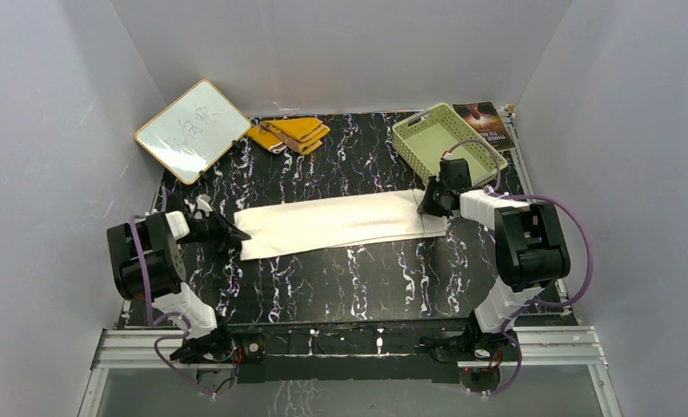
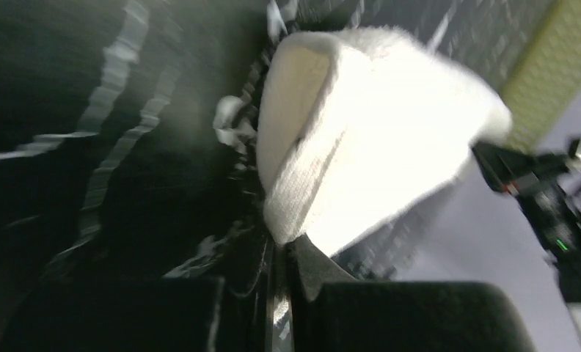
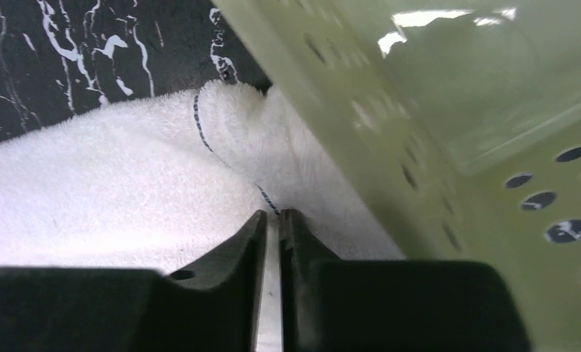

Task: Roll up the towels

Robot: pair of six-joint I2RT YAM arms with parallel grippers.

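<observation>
A long white towel (image 1: 340, 221) lies stretched across the black marbled table. At its left end my left gripper (image 1: 241, 236) is shut on the edge, which stands up in a fold (image 2: 309, 132) in the left wrist view. My right gripper (image 1: 423, 207) is down at the towel's right end; in the right wrist view its fingertips (image 3: 258, 224) are close together on the white cloth, near a dark stitched line, and whether anything is between them is unclear.
A green basket (image 1: 427, 130) stands at the back right, its wall close beside my right gripper. Folded yellow towels (image 1: 293, 130) and a whiteboard (image 1: 184, 130) lie at the back left, a booklet (image 1: 488, 126) at the back right. The table's front is clear.
</observation>
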